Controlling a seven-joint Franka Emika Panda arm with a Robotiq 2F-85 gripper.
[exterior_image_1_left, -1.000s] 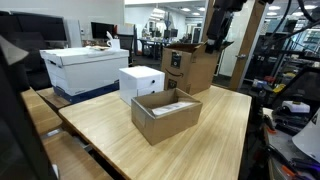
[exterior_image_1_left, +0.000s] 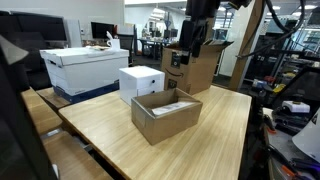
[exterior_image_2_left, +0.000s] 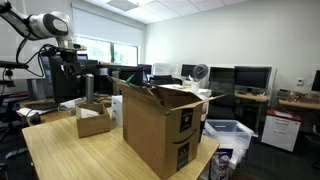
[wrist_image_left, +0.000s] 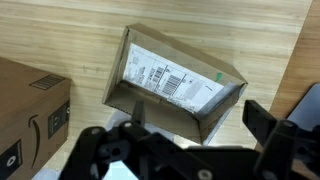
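Observation:
A small open-topped cardboard box (exterior_image_1_left: 165, 122) sits on the wooden table, with a white item (exterior_image_1_left: 176, 107) inside. From above, in the wrist view, that item is a flat white piece with a printed barcode label (wrist_image_left: 172, 82) lying at a slant in the box (wrist_image_left: 185, 47). My gripper (exterior_image_1_left: 187, 58) hangs in the air above the box, clear of it. Its dark fingers (wrist_image_left: 92, 143) are spread wide at the lower edge of the wrist view, and nothing is held between them. Part of the box's near side is hidden by the gripper there.
A large cardboard box (exterior_image_2_left: 160, 130) with raised flaps stands on the same table. Behind the small box is a white carton (exterior_image_1_left: 140, 82), with a bigger white storage box (exterior_image_1_left: 85, 70) farther left. The table (exterior_image_1_left: 120, 145) in front is bare.
In exterior view 1, my gripper has shifted leftward, from the right of the small box to above it. The boxes and the white item have stayed put.

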